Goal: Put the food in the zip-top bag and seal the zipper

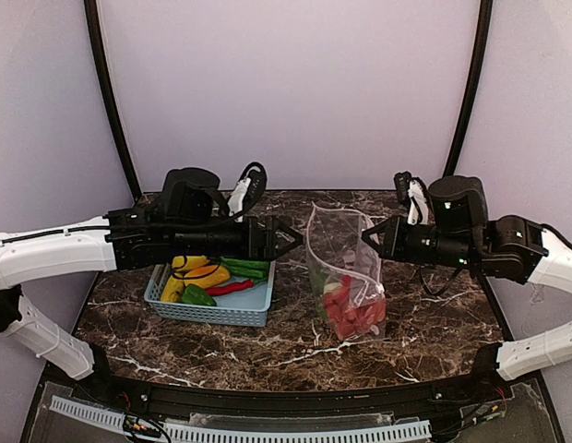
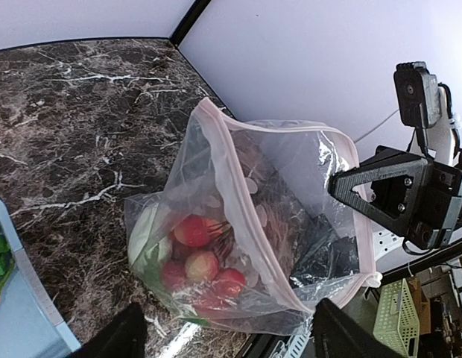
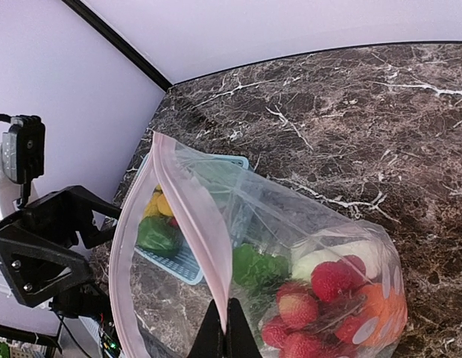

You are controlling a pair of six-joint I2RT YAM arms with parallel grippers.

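Observation:
The clear zip top bag (image 1: 316, 263) stands on the marble table with its mouth gaping. Red round food (image 2: 202, 265) and something pale green lie in its bottom, seen through the plastic. My right gripper is shut on the bag's rim, the pinkish zipper strip (image 3: 192, 216) running down between its fingers. To the left of the bag, and apart from it, my left gripper (image 1: 291, 238) stands open; in the left wrist view its blurred fingers (image 2: 115, 335) are spread with nothing gripped between them. The right wrist view shows orange food (image 3: 384, 309) in the bag too.
A light blue basket (image 1: 208, 316) stands left of the bag under my left arm, holding yellow, green and red vegetables (image 1: 212, 277). Bare marble table (image 1: 434, 341) lies in front and to the right.

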